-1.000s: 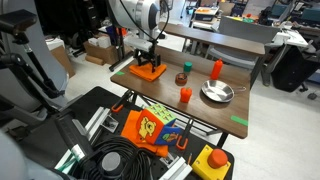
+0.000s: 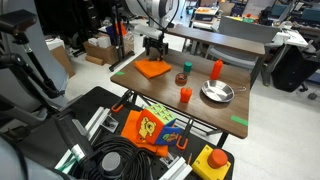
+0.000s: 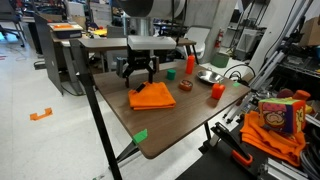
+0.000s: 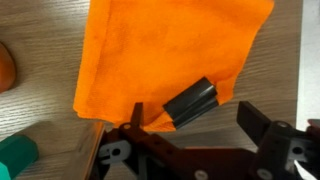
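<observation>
An orange cloth [image 4: 170, 45] lies spread on the brown table, filling much of the wrist view. Across its lower edge rests a small black block with a grey band [image 4: 192, 102], tilted at an angle. My gripper stands open above this edge, one finger [image 4: 136, 118] to the left of the block and the other [image 4: 250, 120] to its right. Nothing is held between them. The same cloth [image 2: 153, 68] is on the far left part of the table in exterior view 1, and the cloth [image 3: 152, 96] shows again in exterior view 2.
A green cup [image 4: 16, 155] stands close to the gripper's left. Farther along the table are a brown round item [image 2: 181, 78], a red cup [image 2: 186, 94], a red bottle [image 2: 216, 69] and a metal pan [image 2: 217, 91]. The table's near middle has the red cup on it.
Over the last second the arm at the cloth has shifted a little to the right and back in exterior view 1, leaving more cloth uncovered. The other table items have not moved.
</observation>
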